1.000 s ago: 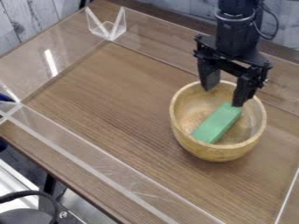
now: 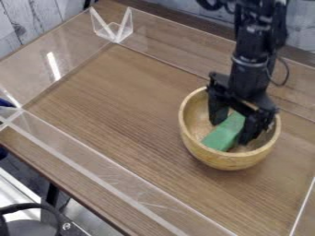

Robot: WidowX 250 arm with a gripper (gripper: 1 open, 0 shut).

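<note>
A wide wooden bowl [image 2: 227,154] sits on the right side of the table, with a green oblong object [image 2: 222,136] lying inside it. My gripper [image 2: 237,115] reaches down from the top right into the bowl, its black fingers apart over and beside the green object's upper end. Whether they touch the object is hard to tell.
The wooden table [image 2: 99,111] is clear across its middle and left. A clear plastic V-shaped item [image 2: 112,26] stands at the back left. Dark equipment with cables [image 2: 31,221] is at the lower left.
My gripper has come lower into the bowl, toward the viewer, over the green object, which now looks partly covered by the fingers.
</note>
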